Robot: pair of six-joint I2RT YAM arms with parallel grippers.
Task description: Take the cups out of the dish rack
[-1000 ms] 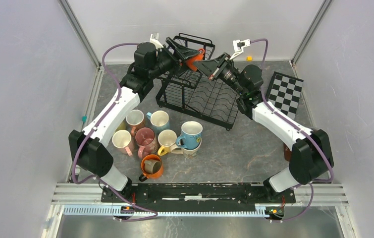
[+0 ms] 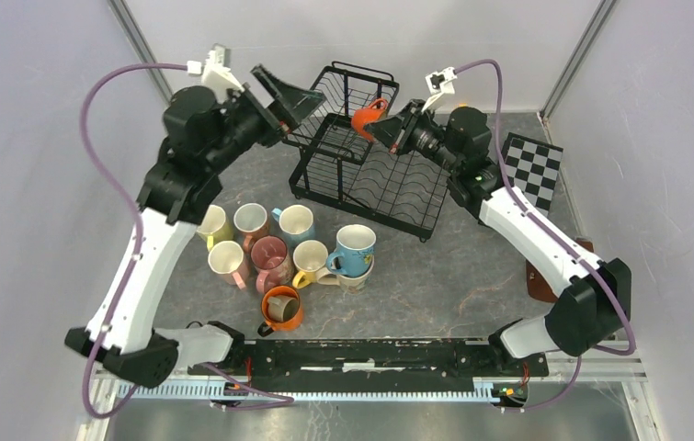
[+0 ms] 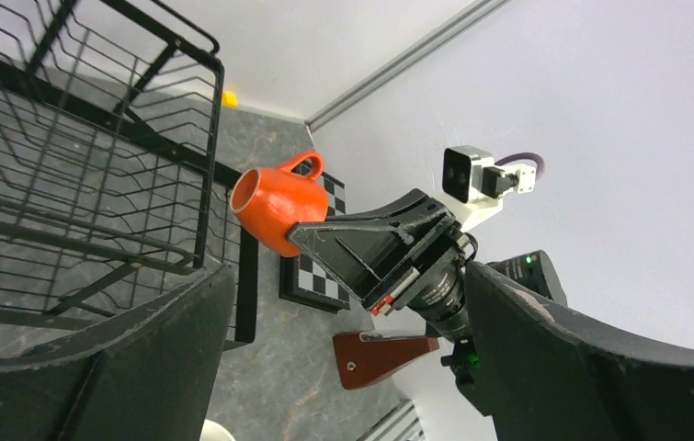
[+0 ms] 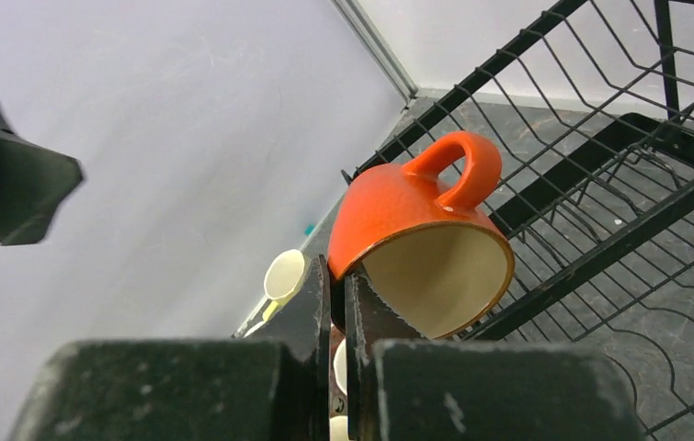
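An orange cup point(image 2: 368, 118) hangs above the black dish rack point(image 2: 326, 181), with my right gripper point(image 2: 381, 134) shut on its rim. The right wrist view shows the cup point(image 4: 421, 234) tilted, its pale inside and handle visible, one wall pinched between the fingertips. My left gripper is open and apart from the cup, up and to the left in the top view. From the left wrist view, the cup point(image 3: 280, 204) is seen beyond the open fingers point(image 3: 95, 367), held by the other arm. No other cup shows in the rack.
Several cups stand front left of the rack, including a blue cup point(image 2: 356, 243) stacked on a white one and a small brown cup point(image 2: 281, 308) inside an orange one. A checkered board point(image 2: 534, 171) lies at right. Free grey table stretches across the front right.
The left gripper was at the orange cup together with the right one; it has drawn back to the left. The right gripper keeps the cup, nearly in place.
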